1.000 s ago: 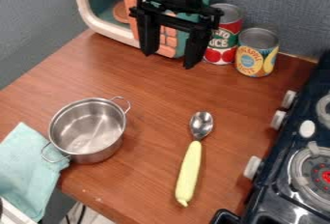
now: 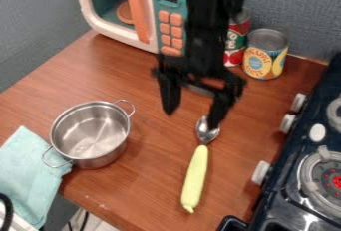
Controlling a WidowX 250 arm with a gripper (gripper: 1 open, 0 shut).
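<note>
My gripper [image 2: 192,115], black and blurred with motion, hangs open over the wooden table [image 2: 107,86], its fingers lower and near the top of a spoon with a pale yellow handle [image 2: 196,177]. The spoon's metal bowl [image 2: 209,131] is just beside the right finger. A steel pot [image 2: 91,135] with two handles sits at the left.
A microwave [image 2: 131,8] stands at the back left, and cans [image 2: 265,54] at the back right, one partly hidden by the arm. A stove [image 2: 313,165] fills the right edge. A teal cloth [image 2: 30,170] lies at the lower left. The table's middle left is clear.
My gripper has come down and toward the front, from beside the cans to above the spoon. The other objects have not moved.
</note>
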